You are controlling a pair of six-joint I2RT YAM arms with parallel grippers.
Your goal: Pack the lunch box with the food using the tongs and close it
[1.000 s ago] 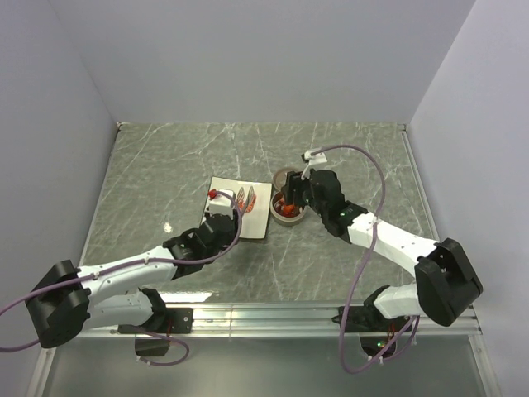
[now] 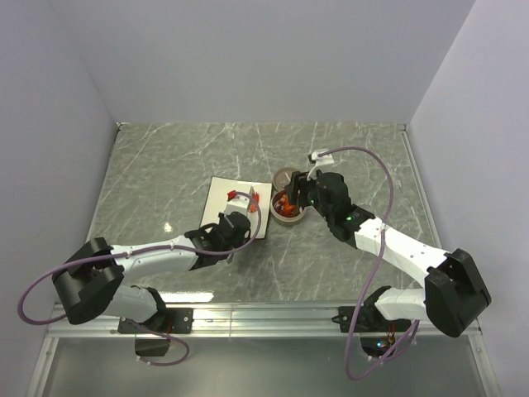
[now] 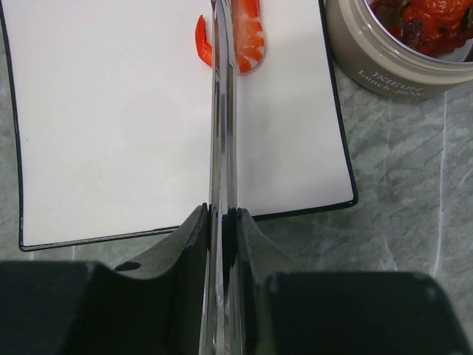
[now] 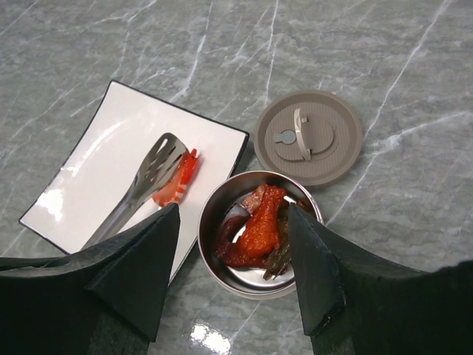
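Metal tongs (image 3: 223,133) are clamped in my left gripper, reaching over the white plate (image 3: 111,126). A red shrimp piece (image 3: 249,37) lies on that plate, partly covered by the tongs in the left wrist view. From the right wrist view, the slotted head of the tongs (image 4: 161,159) is at the left side of the shrimp (image 4: 177,181); whether they touch, I cannot tell. Beside the plate stands the round lunch box (image 4: 208,222), uncovered, with red glazed meat (image 4: 260,229) inside. My right gripper is open above the lunch box, nothing between its fingers.
The brown round lid (image 4: 336,148) with its raised handle lies on the table just behind the lunch box. Grey marbled tabletop (image 2: 165,157) is free at the back and along the right. The plate's right edge is close to the box.
My left gripper has moved right with the tongs, over the plate toward the lunch box. The right arm has shifted slightly right.
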